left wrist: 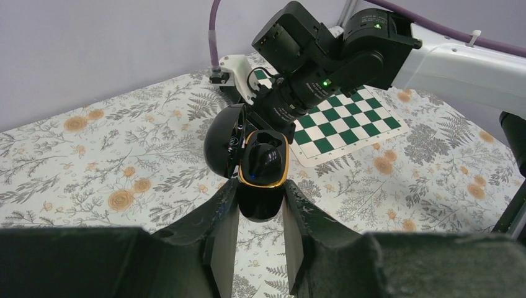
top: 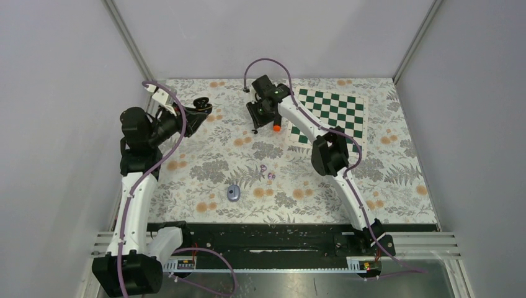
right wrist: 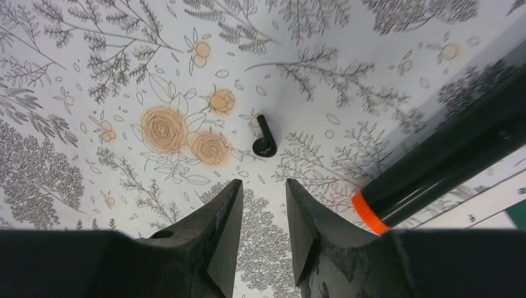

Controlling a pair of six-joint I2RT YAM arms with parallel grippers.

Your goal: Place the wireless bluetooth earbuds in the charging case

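Note:
A black charging case (left wrist: 263,203) with an orange-gold rim, lid raised, is held in my left gripper, which is shut on it above the table's far left. A glossy black shape sits inside the case; whether it is an earbud I cannot tell. One black earbud (right wrist: 265,144) lies alone on the floral cloth. My right gripper hangs above the cloth close to that earbud, its fingers parted with nothing between them. In the top view, the earbud (top: 255,131) shows just in front of the right fingertips.
A dark cylinder with an orange end (right wrist: 371,214) lies right of the earbud, near the green checkered board (top: 329,115). A grey-blue oval object (top: 233,192) and small purple pieces (top: 271,176) lie nearer the front. The cloth's front right is clear.

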